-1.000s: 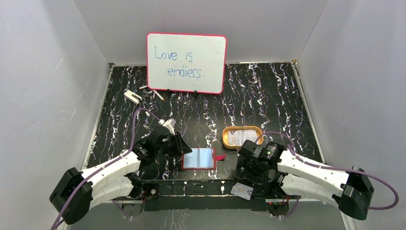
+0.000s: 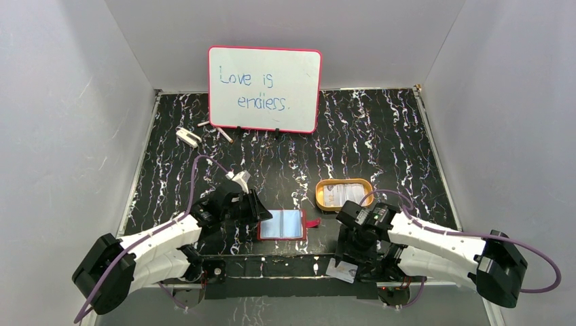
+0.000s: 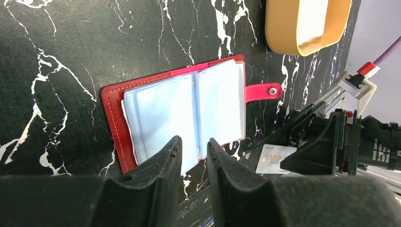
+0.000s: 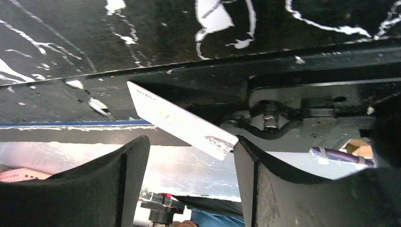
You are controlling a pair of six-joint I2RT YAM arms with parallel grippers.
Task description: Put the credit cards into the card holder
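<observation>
The red card holder [image 3: 116, 123] lies open with pale clear sleeves [image 2: 281, 224]. My left gripper is just left of it, fingers apart and empty. A white card [image 2: 342, 269] is at the table's front edge beneath my right gripper. In the right wrist view the card [image 4: 177, 120] slants along the dark edge strip, its near end touching or just behind the right fingertip; my right gripper has its fingers apart, not closed on it. The yellow tray [image 2: 319, 193] behind the holder contains more cards.
A whiteboard [image 2: 264, 85] reading "Love is endless." stands at the back, with small white objects [image 2: 187, 138] to its left. The middle and back right of the table are clear. The front edge and a drop lie directly below my right gripper.
My right arm has shifted slightly at the front edge, and the card there appears minimally moved. My left arm is nearly unchanged.
</observation>
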